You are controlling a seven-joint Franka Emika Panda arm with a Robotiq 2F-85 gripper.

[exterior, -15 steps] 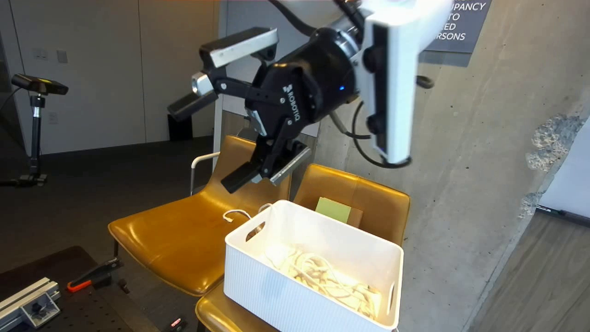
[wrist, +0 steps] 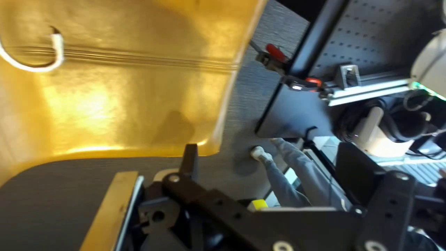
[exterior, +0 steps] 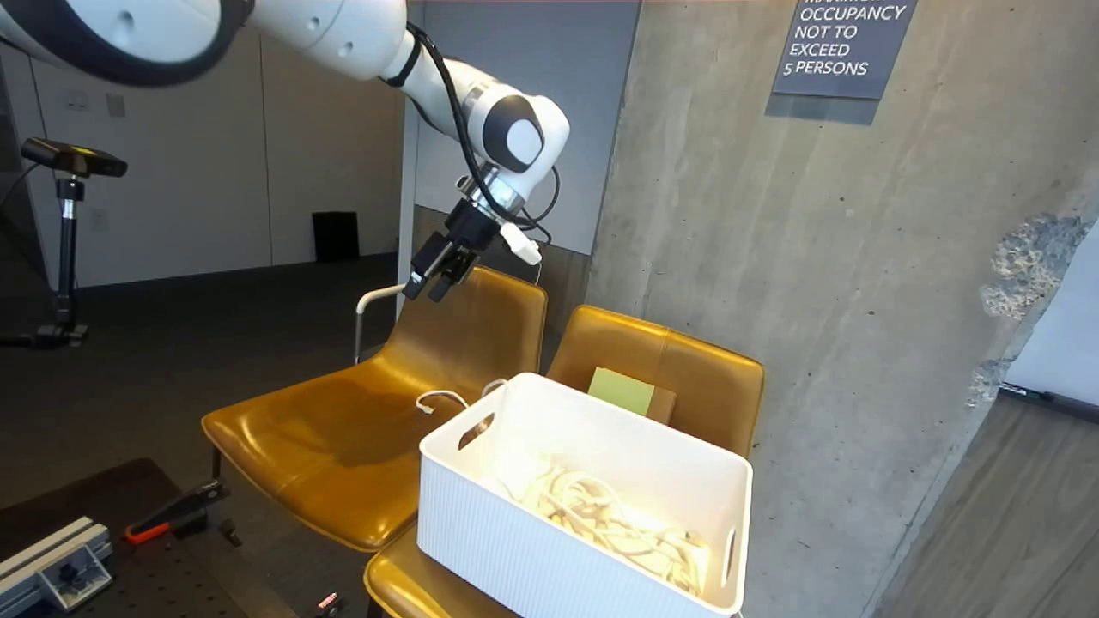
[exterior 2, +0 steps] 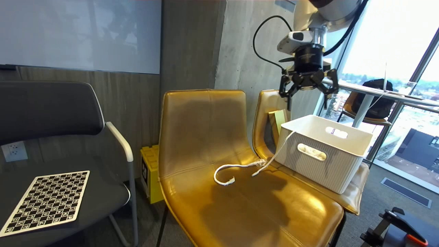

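Note:
My gripper [exterior: 427, 292] hangs in the air over the backrest of the left tan chair in exterior view 1, its fingers apart and nothing between them. In exterior view 2 the open gripper [exterior 2: 307, 103] appears high, in front of the basket. A white ribbed basket [exterior: 494, 556] stands on the right tan chair, with a heap of pale rope [exterior: 608, 520] inside. One rope end [exterior 2: 224, 166] trails out over the basket's side onto the left chair's seat, where a separate, frayed piece lies curled. From the wrist, the gripper shows that rope end [wrist: 33, 67] on the leather at upper left.
Behind the basket, a greenish box [exterior: 622, 391] leans on the chair's backrest. A dark perforated table [wrist: 359, 37] with clamps stands close to the left chair [exterior: 340, 433]. A person's legs [wrist: 288, 171] show beyond the chair. Concrete wall [exterior: 824, 309] rises behind.
My arm has swung back from close to the camera, above the basket, to farther away over the left chair. The basket and rope look unmoved, and the gripper is open in both.

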